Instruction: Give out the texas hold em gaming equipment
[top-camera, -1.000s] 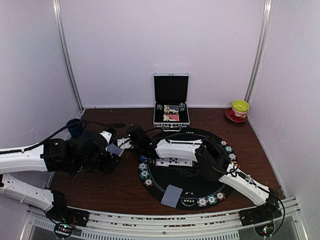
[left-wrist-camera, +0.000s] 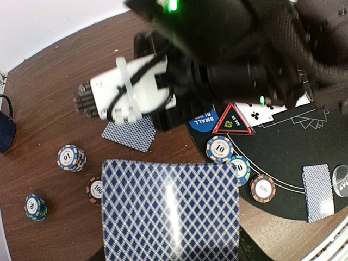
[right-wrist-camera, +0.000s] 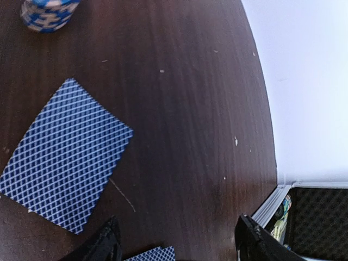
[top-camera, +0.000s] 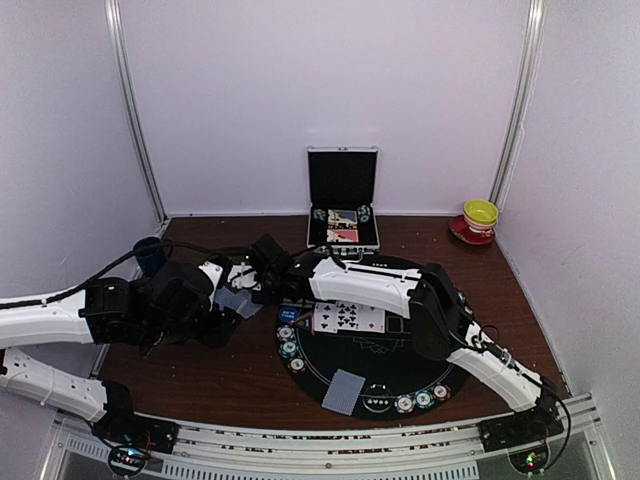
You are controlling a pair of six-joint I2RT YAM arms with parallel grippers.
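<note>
In the left wrist view, a blue-patterned card deck [left-wrist-camera: 171, 212] fills the lower middle, and my left gripper [top-camera: 228, 305] is shut on it. Just behind it in the top view is my right gripper [top-camera: 238, 274]. Its fingers [right-wrist-camera: 107, 242] stand well apart in the right wrist view, with a patterned card edge [right-wrist-camera: 157, 254] low between them; whether they touch it I cannot tell. A face-down card [right-wrist-camera: 68, 155] lies flat on the bare wood. On the black poker mat [top-camera: 330, 375] are another face-down card [top-camera: 344, 391] and a row of face-up cards [top-camera: 348, 317].
Chip stacks [left-wrist-camera: 72, 157] stand on the wood to the left; more chips [top-camera: 288, 349] line the mat's edge. An open case [top-camera: 343, 240] sits at the back, a dark blue cup [top-camera: 150, 258] at left, stacked bowls [top-camera: 480, 215] at far right. Both arms are close together.
My right gripper has shifted back and slightly left, away from the front of the held deck, uncovering more blue pattern there. The left arm has stayed still.
</note>
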